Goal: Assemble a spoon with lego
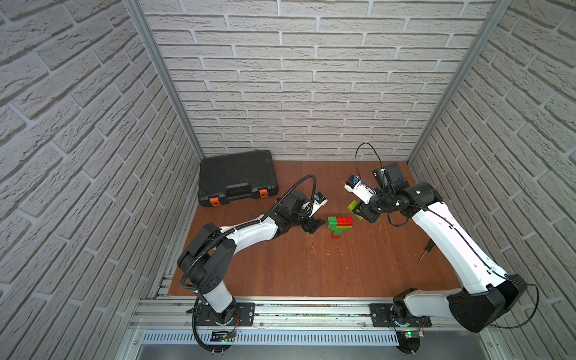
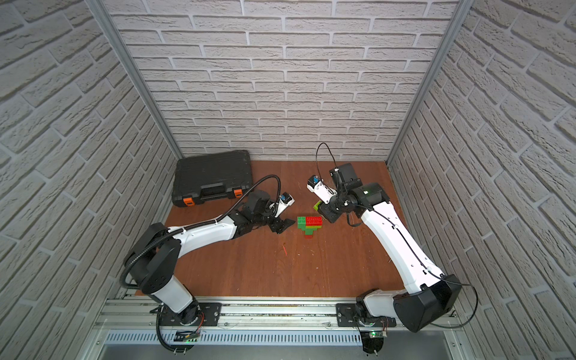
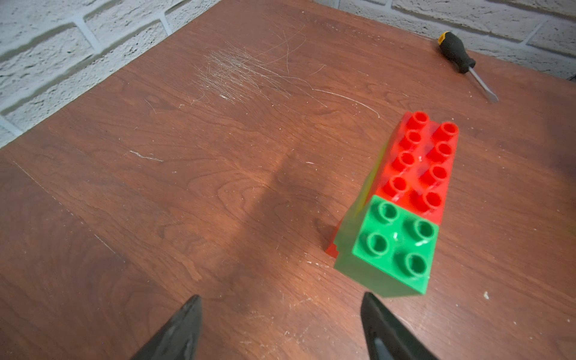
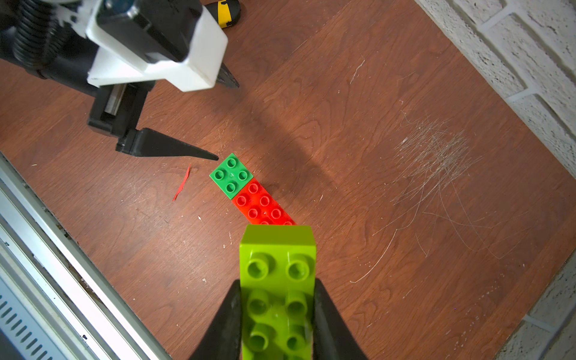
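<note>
A Lego assembly stands on the wooden table [image 1: 276,270], with a green 2x2 brick [image 3: 393,240] and a red brick [image 3: 423,165] on top, and yellow, green and red pieces below. Just left of it, my left gripper is open with nothing between its fingers, its tips close to the green end. My right gripper is shut on a lime green brick [image 4: 277,246], studs showing, held up behind and right of the assembly.
A black case [image 1: 237,174] lies at the back left. A screwdriver [image 3: 456,51] lies at the table's right. A thin red strip [image 4: 181,183] lies in front of the assembly. Brick walls bound the table.
</note>
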